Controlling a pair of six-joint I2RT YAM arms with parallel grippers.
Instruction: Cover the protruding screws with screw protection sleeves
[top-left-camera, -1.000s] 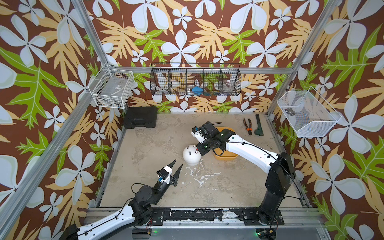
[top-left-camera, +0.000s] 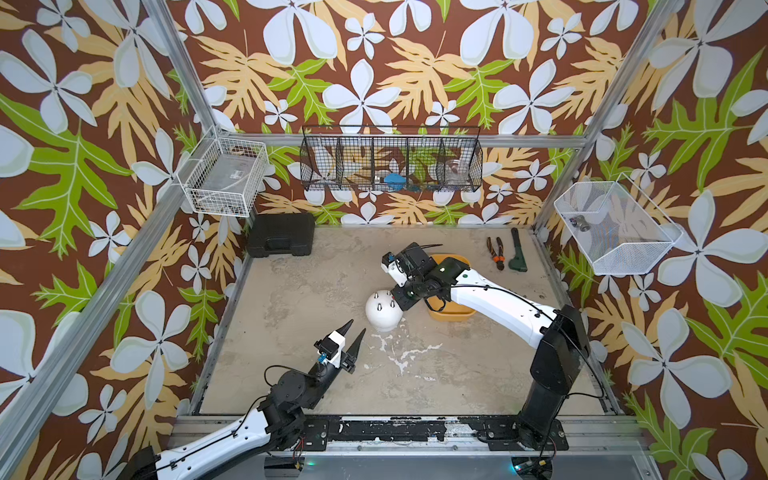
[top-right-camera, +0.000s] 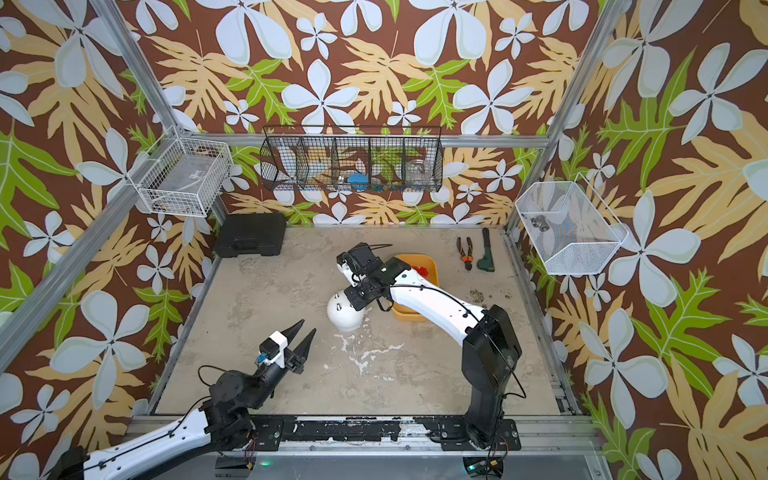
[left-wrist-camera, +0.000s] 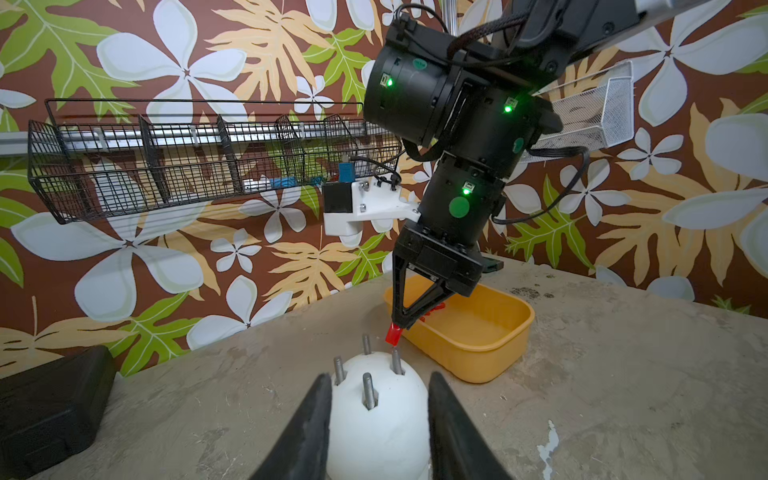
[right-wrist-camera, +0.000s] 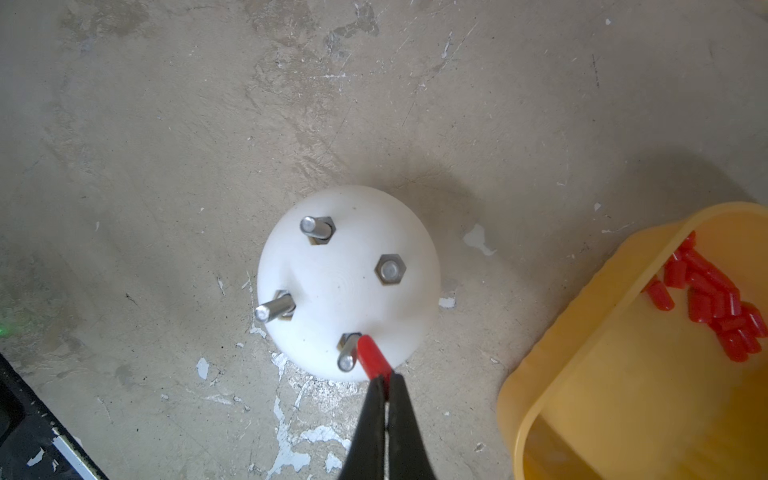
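Note:
A white dome (right-wrist-camera: 344, 272) stands on the table with bare metal screws (right-wrist-camera: 276, 307) sticking up from it. My right gripper is shut on a red sleeve (right-wrist-camera: 373, 356), whose free end is beside the nearest screw (right-wrist-camera: 348, 353) in the right wrist view. In the left wrist view that sleeve (left-wrist-camera: 393, 333) hangs just above the tip of one screw (left-wrist-camera: 397, 361); whether they touch I cannot tell. My left gripper (top-left-camera: 357, 326) stays open in front of the dome, with nothing between its fingers.
Several loose red sleeves (right-wrist-camera: 704, 296) lie in the yellow bin (right-wrist-camera: 576, 352) right of the dome. Pliers (top-left-camera: 497, 253) and a green-handled tool (top-left-camera: 517, 251) lie at the back right, a black case (top-left-camera: 280, 234) at the back left. Table left of the dome is clear.
My right gripper has shifted very slightly left, closer over the dome. The left arm looks unmoved, and the dome is where it was.

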